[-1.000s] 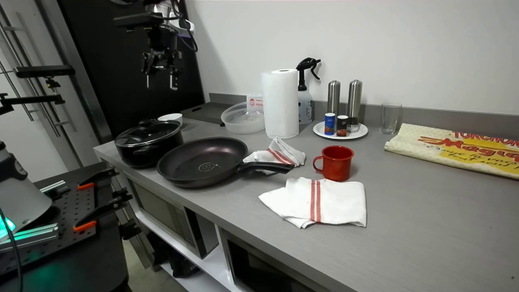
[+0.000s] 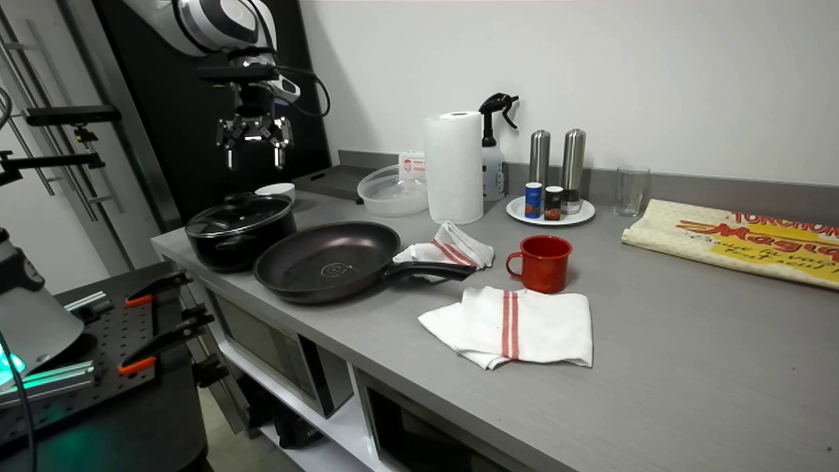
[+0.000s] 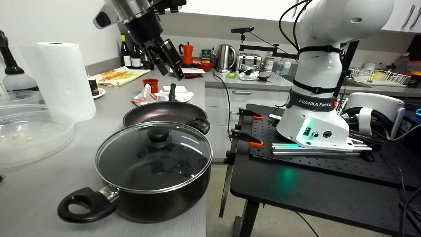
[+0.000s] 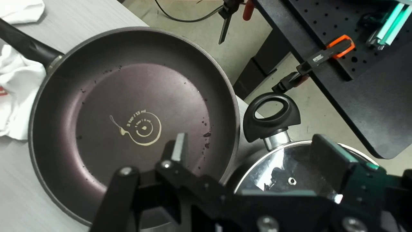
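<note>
High above the left end of the counter hangs my gripper (image 2: 255, 157), open and with nothing between its fingers. Below it in exterior view 1 stands a black pot (image 2: 244, 245), covered by a glass lid (image 3: 179, 152) with a dark knob. Beside the pot lies a wide black frying pan (image 2: 330, 263), empty, its handle reaching over a crumpled white towel (image 2: 440, 250). The wrist view shows the frying pan (image 4: 143, 104) on the left and part of the pot's glass lid (image 4: 285, 166) at lower right, partly hidden by my fingers (image 4: 179, 149).
A red mug (image 2: 544, 263) stands behind a folded white towel (image 2: 543, 326). At the back are a paper towel roll (image 2: 454, 169), a spray bottle (image 2: 493, 169), a clear plastic container (image 2: 393, 193) and a white plate (image 2: 582, 211) with shakers. The counter's right front is clear.
In exterior view 1, my gripper has come lower and its fingers look wider apart. More of the arm has come into view. The objects on the counter have not moved.
</note>
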